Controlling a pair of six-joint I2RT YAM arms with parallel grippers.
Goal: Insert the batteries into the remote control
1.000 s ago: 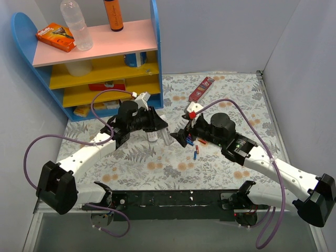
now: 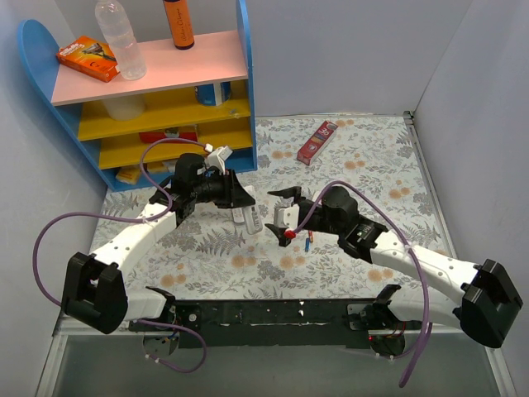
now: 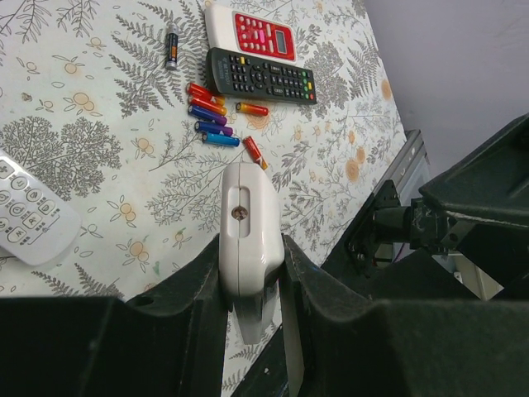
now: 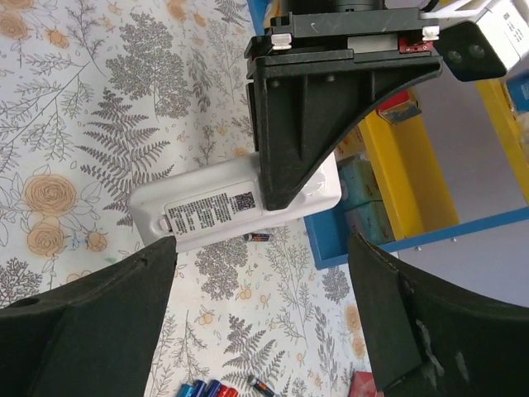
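Note:
A white remote control hangs above the table, my left gripper shut on its end. The right wrist view shows a barcode label on this remote's near side. My right gripper stands open just short of that side, its fingers spread wide with nothing between them. Several coloured batteries, including a blue battery and an orange battery, lie together on the table. Two dark batteries lie apart in the right wrist view, one dark battery beyond the remote. The battery compartment cannot be made out.
A second white remote lies flat on the table. A black remote and a red-and-white calculator lie beside the batteries. The shelf stands at the back left, a red box at the back. The front of the tablecloth is mostly clear.
My left gripper has shifted left with the remote, which has turned so more of its face shows from above. The right gripper has turned at its wrist and moved slightly left and down in the top view.

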